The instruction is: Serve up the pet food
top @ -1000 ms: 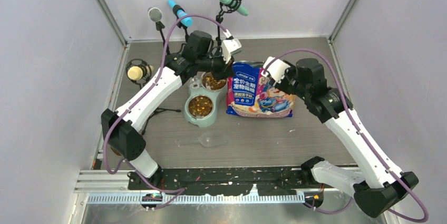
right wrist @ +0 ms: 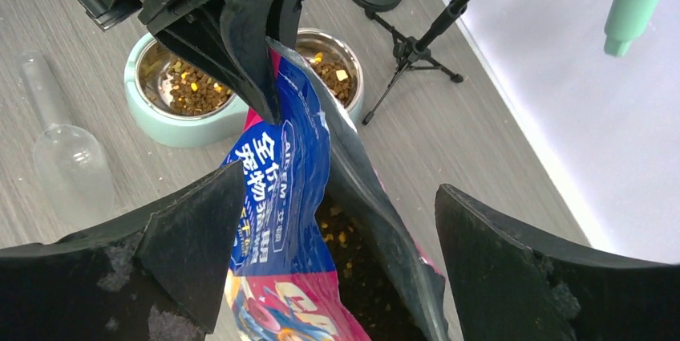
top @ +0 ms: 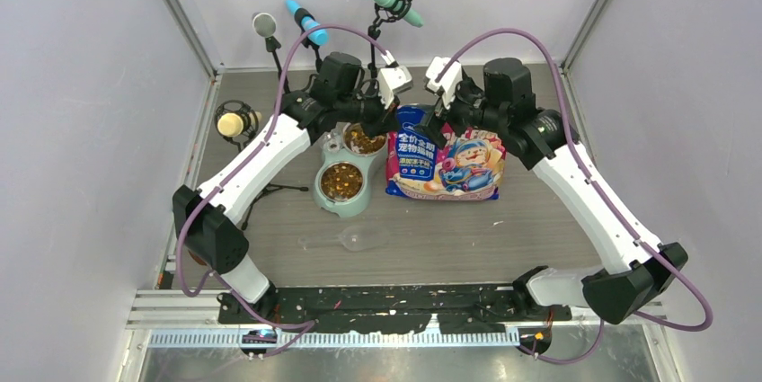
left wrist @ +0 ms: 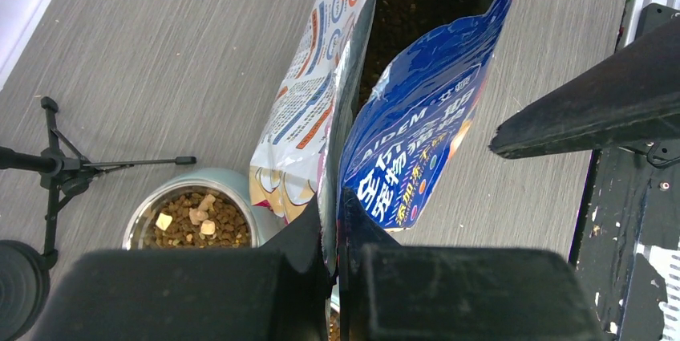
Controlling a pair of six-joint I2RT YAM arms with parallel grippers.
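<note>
The pet food bag, blue and pink, stands on the table with its mouth open; brown kibble shows inside. My left gripper is shut on the bag's edge at its left corner, as the left wrist view shows. Above the bag's open mouth my right gripper stands open, its fingers spread wide on either side of the bag in its own view, holding nothing. Beside the bag, the pale green double feeder has two steel bowls, both with kibble in them. A clear scoop lies in front.
Tripod stands with a blue bottle-like item and a green one rise at the back. A tripod leg reaches across the table near the feeder. The front right of the table is clear.
My right gripper has moved left and toward the back, over the bag's mouth near my left gripper. The left arm, feeder and scoop have stayed put.
</note>
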